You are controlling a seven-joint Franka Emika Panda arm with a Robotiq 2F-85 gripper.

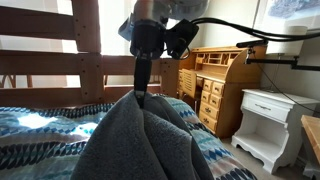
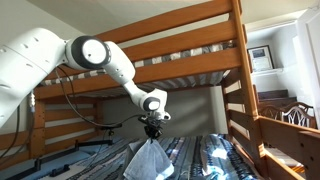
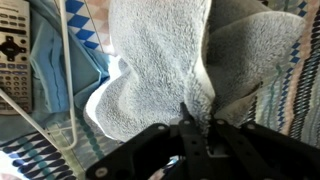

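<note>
A grey towel (image 1: 138,140) hangs in folds from my gripper (image 1: 141,97), which is shut on its upper edge. In exterior view 2 the towel (image 2: 148,160) drapes below the gripper (image 2: 153,132) over the bed; whether its lower part rests on the bed is hard to tell there. From the wrist view, the towel (image 3: 160,60) spreads out ahead of the gripper, its pale hem bunched up at the fingertips.
Patterned bedding (image 1: 40,130) covers the bed under the arm. At the left of the wrist view lie a remote control (image 3: 14,50), a blue cloth mask (image 3: 50,65) and a white wire-like frame (image 3: 68,60). Wooden bunk rails (image 2: 235,75) and posts stand around the bed.
</note>
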